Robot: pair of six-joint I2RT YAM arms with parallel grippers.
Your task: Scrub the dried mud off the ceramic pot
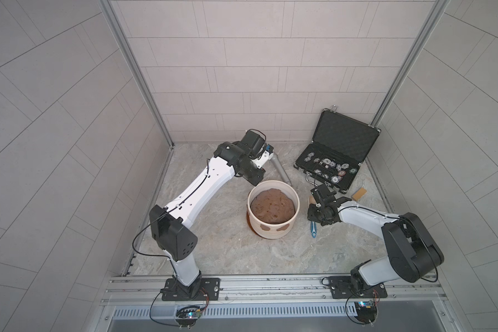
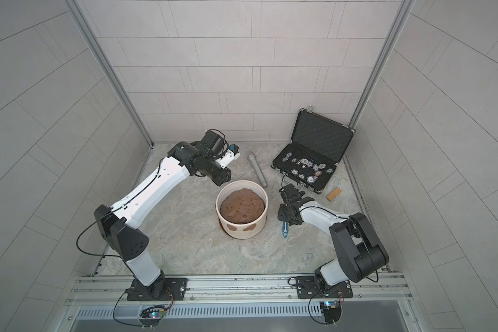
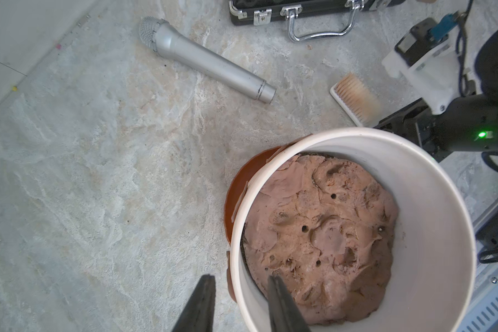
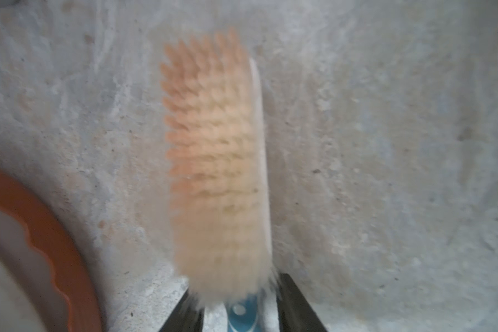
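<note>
The cream ceramic pot (image 1: pixel 271 233) stands upright on the table, full of lumpy brown soil (image 3: pixel 326 238). Brown mud patches (image 1: pixel 282 227) mark its outer wall. My left gripper is above the pot's back-left rim, its fingers (image 3: pixel 202 296) apart; the rim shows below them and nothing looks gripped. A brush (image 4: pixel 215 160) with pale bristles and a blue handle (image 1: pixel 313 230) lies to the right of the pot. Around its neck stands my right gripper, fingers (image 4: pixel 301 310) spread on both sides of the handle, with gaps showing.
A grey microphone (image 3: pixel 210 61) lies behind the pot. At the back right is an open black case (image 1: pixel 345 132) with small round items; a tan block (image 1: pixel 359 194) lies near it. An orange saucer edge (image 3: pixel 235 202) shows at the pot's left. The front table is clear.
</note>
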